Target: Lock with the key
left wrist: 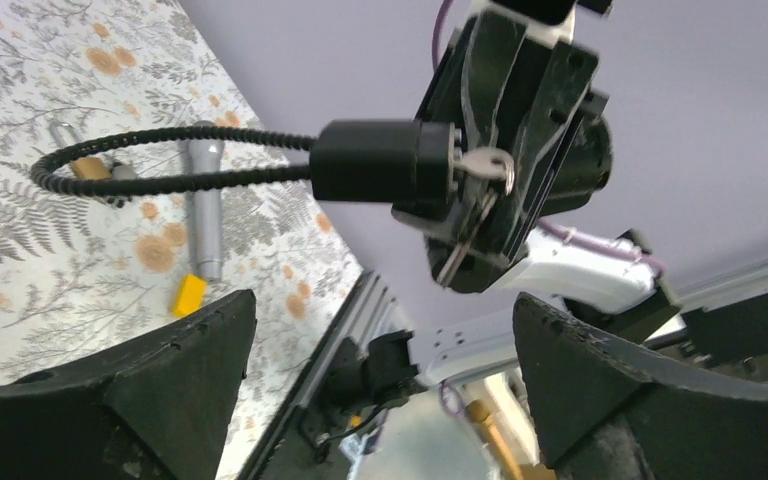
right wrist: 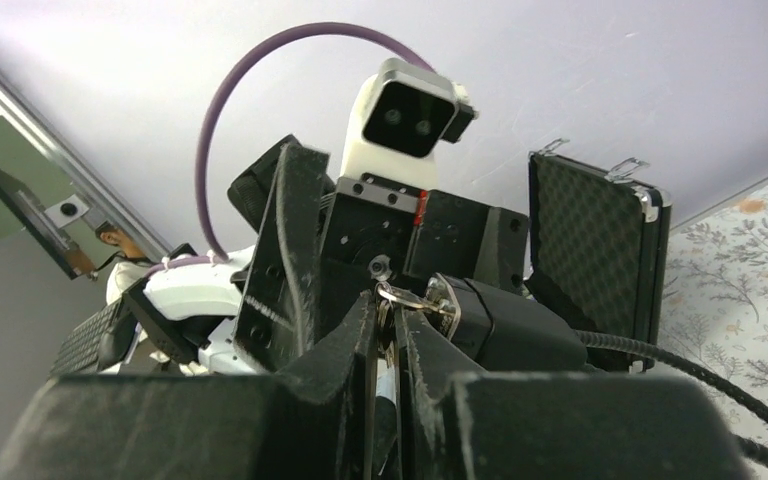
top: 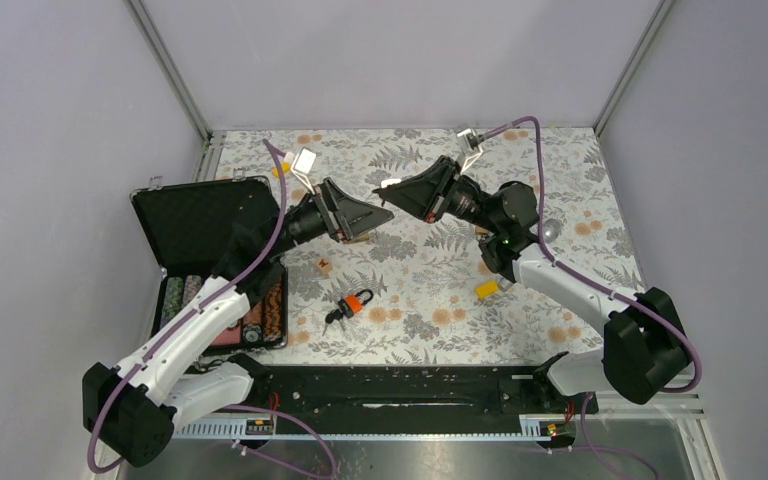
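A black cable lock (left wrist: pixel 380 160) with a looped cable hangs in front of the right arm, a silver key (left wrist: pixel 482 163) at its end. In the right wrist view the lock body (right wrist: pixel 505 325) and the key's ring (right wrist: pixel 405 300) sit at the tips of my right gripper, which is shut on the key. My left gripper is open, its fingers spread below the lock, nothing between them. From above, the two grippers face each other over the mid table.
An orange padlock (top: pixel 354 303) with keys lies near the front. An open case (top: pixel 200 215) is at the left. A yellow block (top: pixel 487 290) and metal tools (left wrist: pixel 205 200) lie on the right side.
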